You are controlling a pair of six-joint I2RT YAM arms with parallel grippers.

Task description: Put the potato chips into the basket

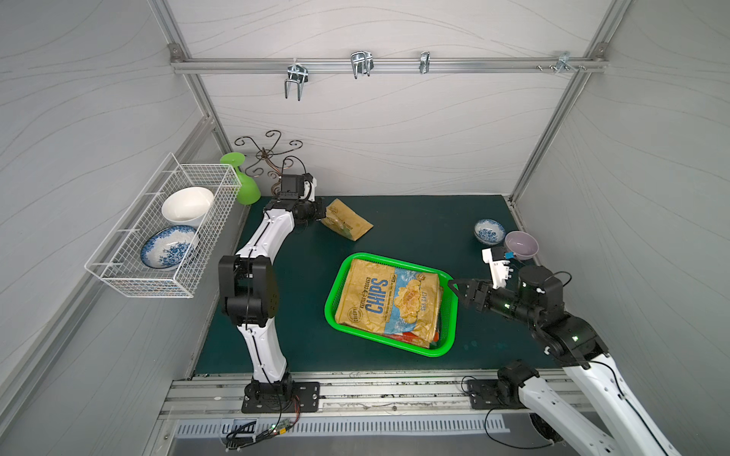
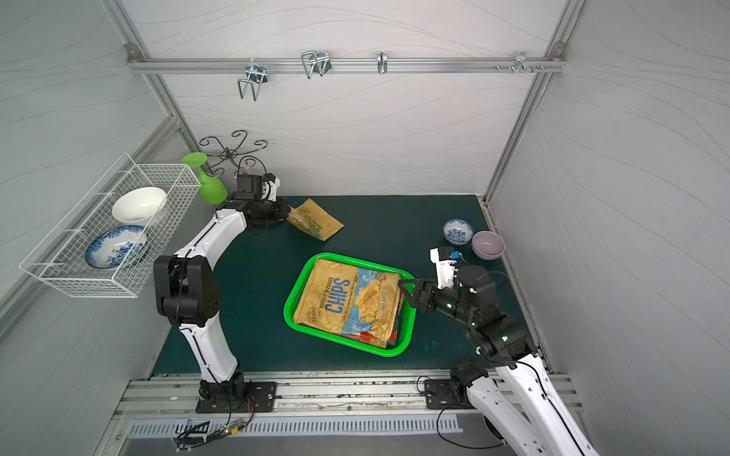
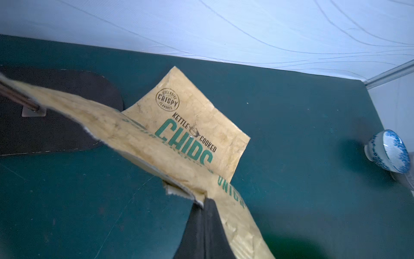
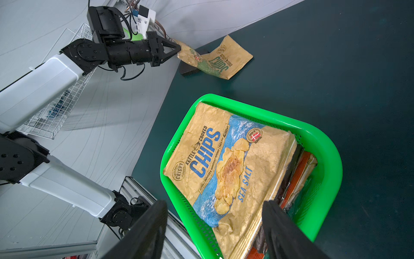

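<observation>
A tan chips bag with green lettering (image 1: pixel 347 220) is at the back left of the table. My left gripper is shut on its edge, and that edge is raised and bent over. In the right wrist view the bag's far half (image 4: pixel 228 56) slopes down toward the table. The green basket (image 1: pixel 448 334) stands at the table's middle front. Inside it lies a tan-and-blue sea salt chips bag (image 4: pixel 232 164), with other packs beneath or beside it. Over the basket's right side, my right gripper is open with nothing between its fingers.
A blue-and-white bowl (image 1: pixel 489 231) and a pink bowl (image 1: pixel 521 244) stand at the right back. A wire rack (image 1: pixel 137 282) with bowls hangs at the left, near a green vase (image 1: pixel 247 188) and a curled metal stand (image 1: pixel 267 152). The table between bag and bowls is clear.
</observation>
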